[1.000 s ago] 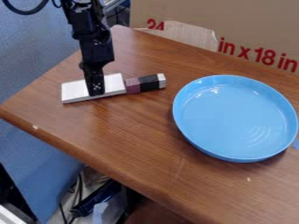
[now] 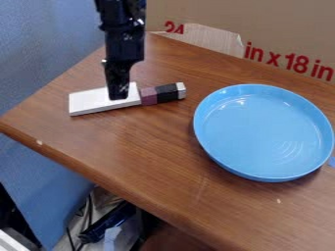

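My black gripper [image 2: 118,86] points down over a white rectangular block [image 2: 92,102] on the wooden table, its fingertips at the block's top near the middle. Whether it is open or shut is hard to make out. Against the white block's right end lies a short piece [image 2: 163,94] with maroon, black and silver-white bands. A round light blue plate [image 2: 262,132] rests empty to the right.
The wooden table [image 2: 157,181] has free room in front and behind. Its left edge is close to the white block. A cardboard box [image 2: 262,29] with red print stands beyond the back edge.
The gripper has shifted a little to the right and up from where it was, uncovering more of the white block. The block, the banded piece and the plate look unmoved.
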